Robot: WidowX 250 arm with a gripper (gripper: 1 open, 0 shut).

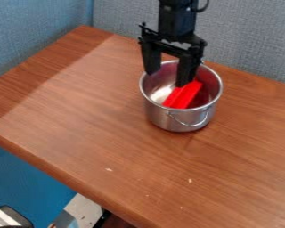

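My black gripper [167,59] hangs open over a steel pot [181,118] with a thin wire handle, its fingers spread near the pot's back rim. Inside the pot lies a red object [184,94], long and angular, beside something pale that I cannot make out clearly. The right finger reaches down over the red object, the left one over the rim's back left; whether either touches cannot be told.
The wooden table [79,116] is clear to the left and in front of the pot. Blue-grey padded walls stand behind and at the left. A white and black device sits below the table's front left edge.
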